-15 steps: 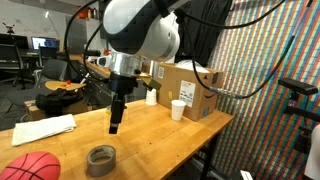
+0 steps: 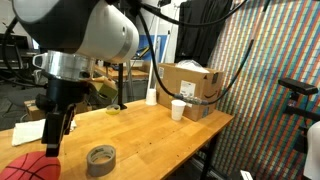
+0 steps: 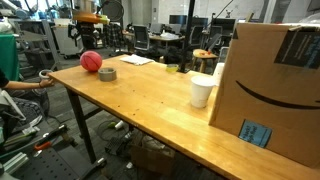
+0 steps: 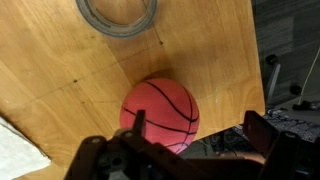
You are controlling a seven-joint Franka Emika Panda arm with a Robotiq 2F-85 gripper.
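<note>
A red basketball-like ball (image 2: 28,167) with dark seams rests at the table's near left end in exterior view 1. It also shows as a ball (image 3: 91,61) at the far end in exterior view 2. My gripper (image 2: 62,138) is open and hangs above the ball, apart from it in exterior view 2. From the wrist, the ball (image 4: 160,114) lies beneath the spread fingers, closer to the left one. Nothing is held. A grey roll of tape (image 2: 101,160) lies flat beside the ball, also partly visible as a ring (image 4: 150,12) at the wrist view's top edge.
A white cloth or paper (image 4: 20,153) lies near the ball. A white cup (image 3: 202,91) and a large cardboard box (image 3: 270,85) stand toward the table's other end. The wooden middle (image 3: 150,91) is mostly clear. The table edge runs close to the ball.
My gripper has moved left and toward the camera in exterior view 1, from near the tape to over the ball. The ball and tape have stayed put.
</note>
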